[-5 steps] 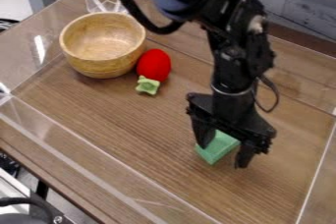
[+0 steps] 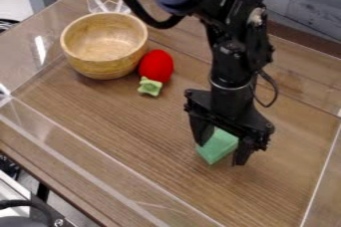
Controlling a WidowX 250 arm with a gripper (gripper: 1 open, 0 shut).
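My black gripper (image 2: 226,131) hangs over a green block (image 2: 217,147) lying on the wooden table at the centre right. Its fingers come down on both sides of the block and partly hide it; whether they grip it I cannot tell.
A wooden bowl (image 2: 104,45) stands at the upper left, with a red tomato (image 2: 156,66) and a small light-green piece (image 2: 150,87) beside it. The table's front and right are clear.
My gripper has shifted slightly left and back, and its fingers are still around the green block, which has moved slightly with it.
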